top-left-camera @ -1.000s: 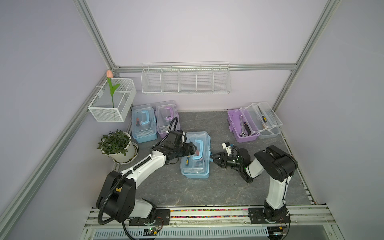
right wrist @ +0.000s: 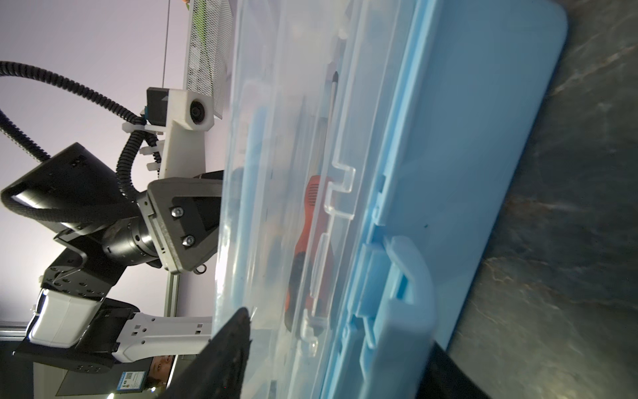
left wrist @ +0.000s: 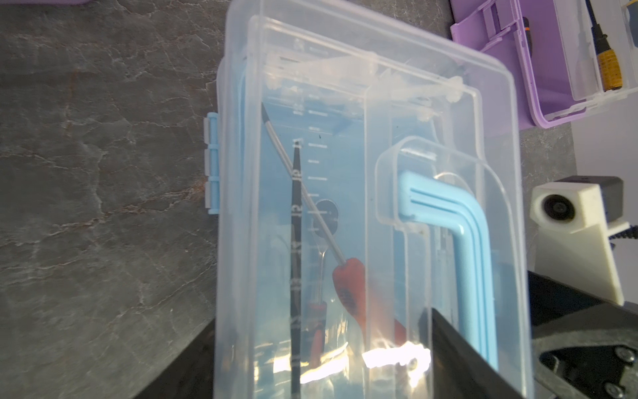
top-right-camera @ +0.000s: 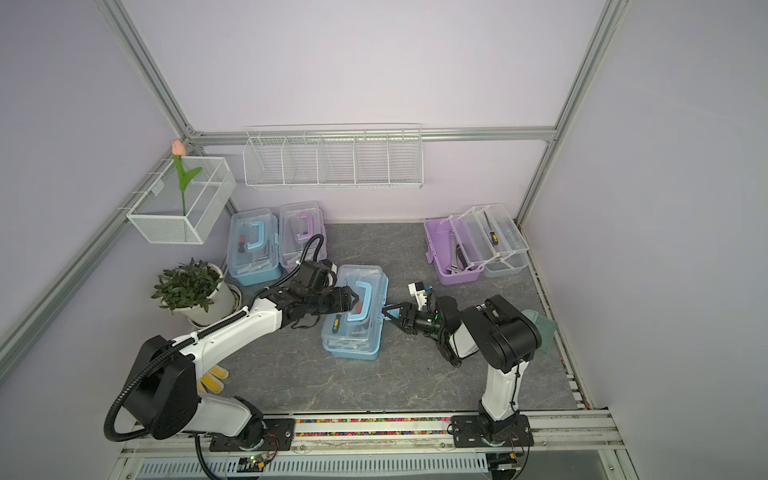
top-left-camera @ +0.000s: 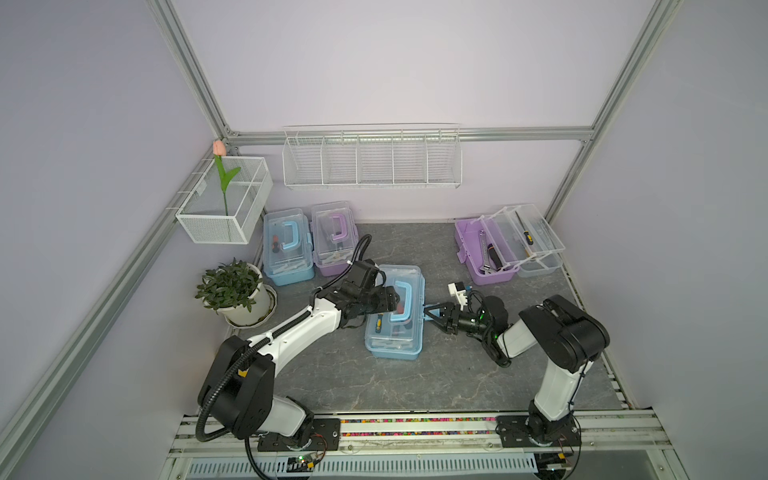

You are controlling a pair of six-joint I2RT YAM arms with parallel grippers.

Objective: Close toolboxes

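A blue toolbox (top-left-camera: pixel 393 340) with clear lid and blue handle (top-right-camera: pixel 361 300) sits at the table's centre, tools visible inside. My left gripper (top-left-camera: pixel 387 297) is over the lid from the left, its fingers at the box's near part in the left wrist view, apparently shut on it. My right gripper (top-left-camera: pixel 436 313) is at the box's right side, part open around the blue latch (right wrist: pixel 405 299). A purple toolbox (top-left-camera: pixel 486 252) at back right stands open, its clear lid (top-left-camera: pixel 528 232) laid back with tools. Blue (top-left-camera: pixel 288 256) and purple (top-left-camera: pixel 334 224) toolboxes at back left have lids down.
A potted plant (top-left-camera: pixel 232 292) stands at left. A wire basket (top-left-camera: pixel 224 208) with a tulip and a wire rack (top-left-camera: pixel 372 156) hang on the walls. Bare table lies in front and behind the central box.
The central toolbox has shifted slightly right with my left gripper. My right gripper moved slightly to the right at the latch.
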